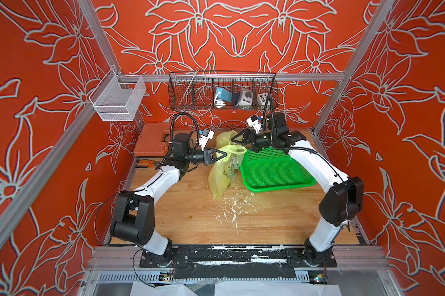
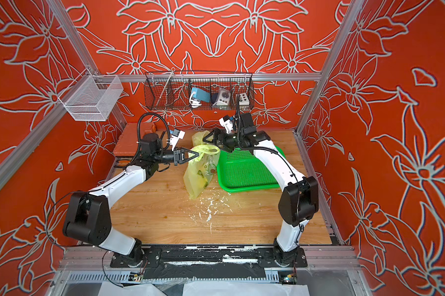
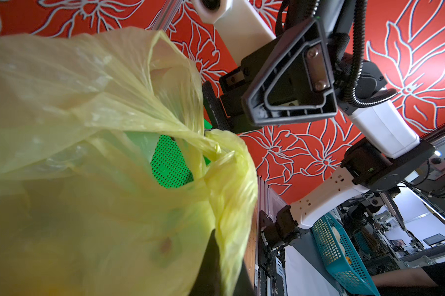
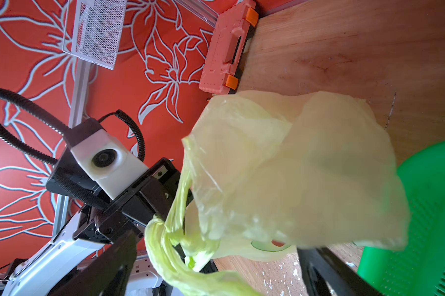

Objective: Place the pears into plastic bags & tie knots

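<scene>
A translucent yellow plastic bag (image 1: 221, 178) stands mid-table, left of the green basket. Dim shapes show through its film, but I cannot make out whether they are pears. My left gripper (image 1: 225, 156) is shut on gathered film of the bag's upper part; the left wrist view has this twisted yellow film (image 3: 232, 197) between its fingertips. A loop of bag handle (image 1: 238, 148) stretches right from that grip. Just beyond the loop, on the right, my right gripper (image 2: 207, 137) is open. In the right wrist view, the bag's bunched handle (image 4: 175, 251) crosses loosely between its spread fingers.
The green basket (image 1: 279, 186) sits close on the bag's right, under the right arm. White scraps (image 1: 232, 207) litter the wood in front. An orange case (image 1: 150, 140) lies at the back left. The front of the table is otherwise clear.
</scene>
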